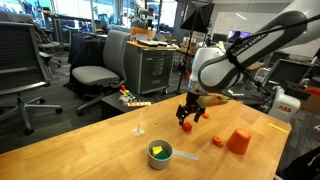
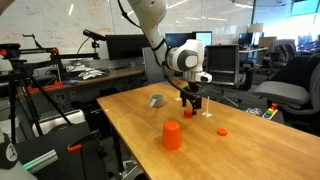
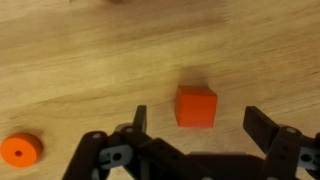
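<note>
A small red block (image 3: 196,106) lies on the wooden table, between and slightly ahead of the open fingers of my gripper in the wrist view. Nothing is held. In exterior view 1 the same block (image 1: 187,127) shows just below the gripper (image 1: 188,112). Exterior view 2 has the gripper (image 2: 190,105) low over the block (image 2: 188,113). Whether the fingertips reach down to the block's sides cannot be told.
An orange-red cup (image 1: 239,141) stands upside down at the right. A round orange piece (image 3: 21,150) lies beside the gripper. A grey measuring cup (image 1: 159,154) with green and yellow contents sits near the front, its pale flat handle pointing right. The table's left part is clear.
</note>
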